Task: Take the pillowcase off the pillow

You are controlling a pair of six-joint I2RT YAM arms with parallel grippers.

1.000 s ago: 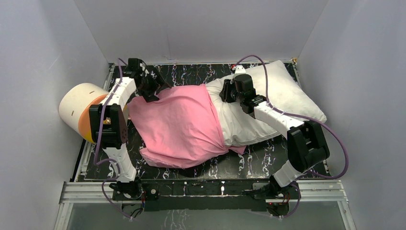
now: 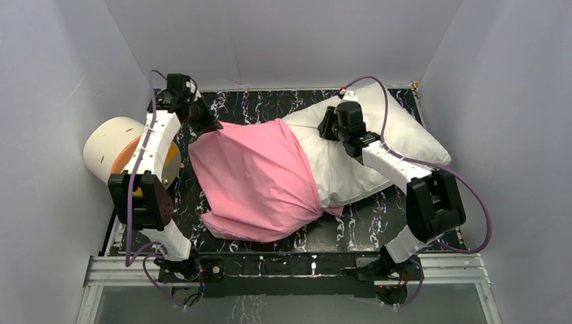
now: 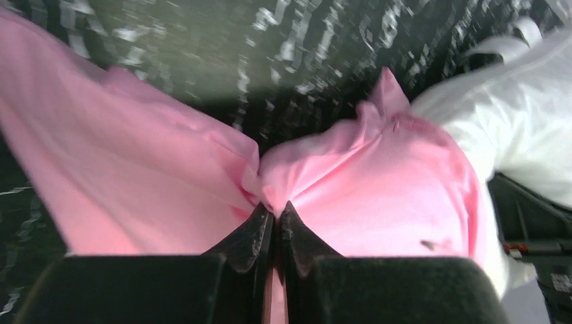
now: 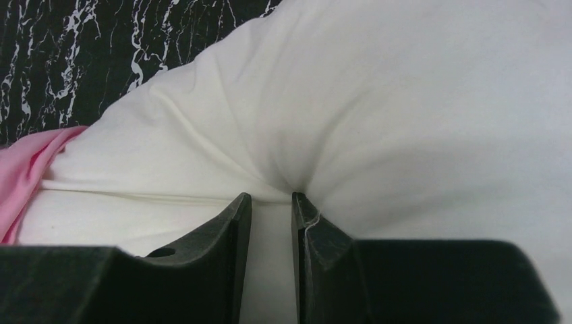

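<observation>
The pink pillowcase (image 2: 263, 179) spreads over the left and middle of the table, its mouth gathered around the left end of the white pillow (image 2: 394, 145). At its upper left corner my left gripper (image 2: 217, 125) is shut on the pink cloth; in the left wrist view the bunched pillowcase (image 3: 182, 175) runs between the closed fingertips. On the pillow's upper left part, my right gripper (image 2: 325, 135) is closed down on white fabric. Folds of the pillow (image 4: 222, 121) run to its fingers (image 4: 241, 223), and an edge of the pillowcase (image 4: 27, 169) shows at left.
A white and orange cylinder (image 2: 111, 148) stands at the left wall, close beside the left arm. Bare black marbled table (image 2: 253, 104) shows along the back and below the pillow. Grey walls enclose the table on the left, right and back.
My left gripper was open at the pillowcase's upper corner, and now is shut on it and further left. My right gripper has shifted slightly right, and the pillow's left part looks tauter.
</observation>
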